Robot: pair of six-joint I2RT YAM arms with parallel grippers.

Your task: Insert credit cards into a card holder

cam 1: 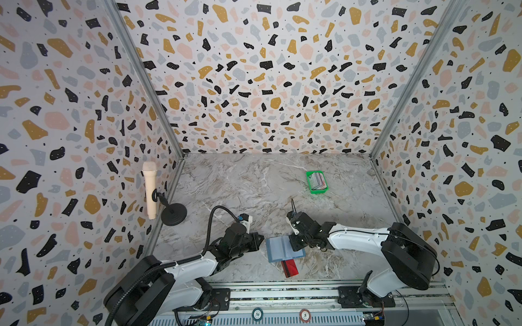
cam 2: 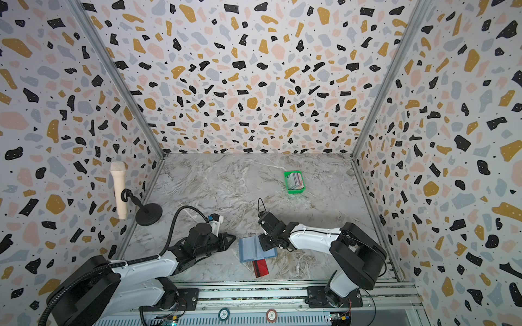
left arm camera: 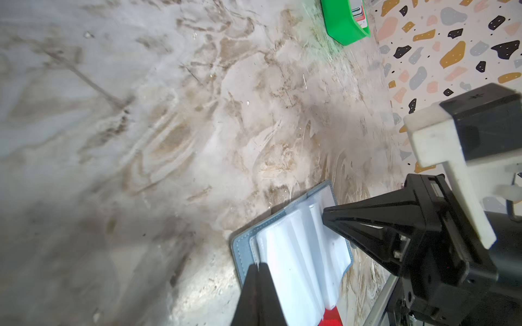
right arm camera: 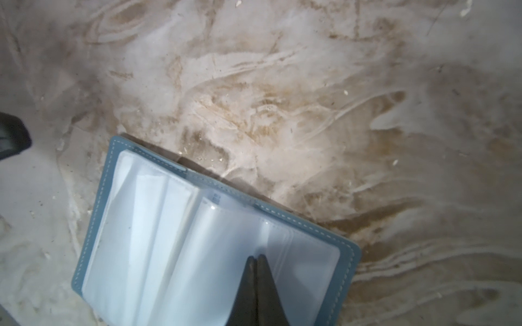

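Observation:
The card holder [cam 1: 275,251] lies spread open near the table's front edge, blue-bordered with clear sleeves. A red and black card [cam 1: 290,267] sticks out from under its front edge; only part shows. My left gripper [cam 1: 262,239] is just left of the holder; in the left wrist view its fingertips [left arm camera: 258,282] are together and empty. Over the holder's right-hand sleeves is my right gripper, shut with nothing visible between its fingers. It looks to be at or close to the sleeve surface; contact cannot be told. The green tray [cam 1: 318,190] holds several cards [cam 1: 317,181].
A black round stand [cam 1: 174,215] with a beige cylinder [cam 1: 150,190] stands at the left side. Marble table [cam 1: 244,179], bare except for the green tray, stretches between the arms and the back wall. The metal rail [cam 1: 282,289] runs along the front, close to the red card.

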